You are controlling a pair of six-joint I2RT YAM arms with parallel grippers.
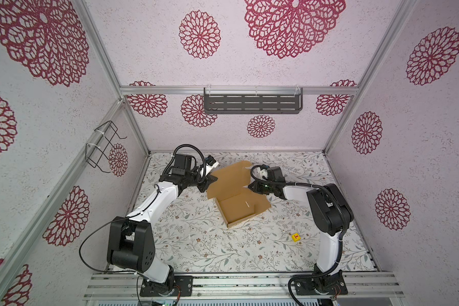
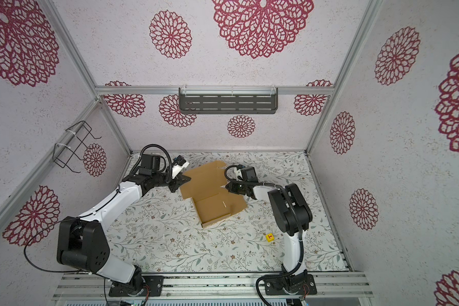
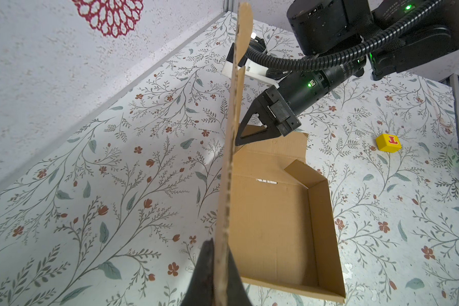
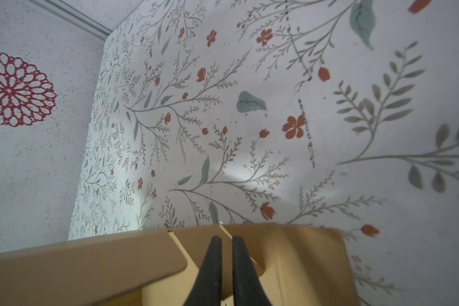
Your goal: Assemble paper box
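A brown cardboard box [image 1: 235, 207] lies part folded mid-table, its left and front walls raised, its right wall out flat and its large lid panel [image 1: 233, 178] tilted up at the back. At the panel's left edge is my left gripper [image 1: 211, 182]. In the left wrist view the thin panel [image 3: 228, 168] runs edge-on between its fingers, which are shut on it. My right gripper [image 1: 253, 188] is at the box's right side, near the fold between lid and base. In the right wrist view its fingers [image 4: 212, 267] are shut close to a cardboard flap [image 4: 311, 255]; nothing clearly shows between them.
A small yellow block [image 1: 295, 237] sits at the front right, apart from the box. A dark shelf [image 1: 252, 104] hangs on the back wall and a wire rack [image 1: 101, 145] on the left. The patterned table in front of the box is clear.
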